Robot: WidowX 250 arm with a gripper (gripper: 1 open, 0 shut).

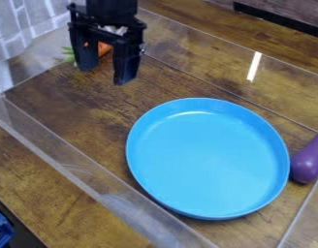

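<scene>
My dark gripper (105, 60) hangs at the upper left of the camera view, open, with its two fingers pointing down. Just behind it, partly hidden, lies an orange carrot (101, 47) with green leaves (71, 54). A large light blue plate (207, 155) lies on the wooden table (65, 126) at the centre right. A purple eggplant (308, 159) is at the right edge, beside the plate.
A clear plastic edge (90, 174) runs along the left and front. A blue object (4, 231) is at the lower left corner. The wood behind the plate and left of it is bare.
</scene>
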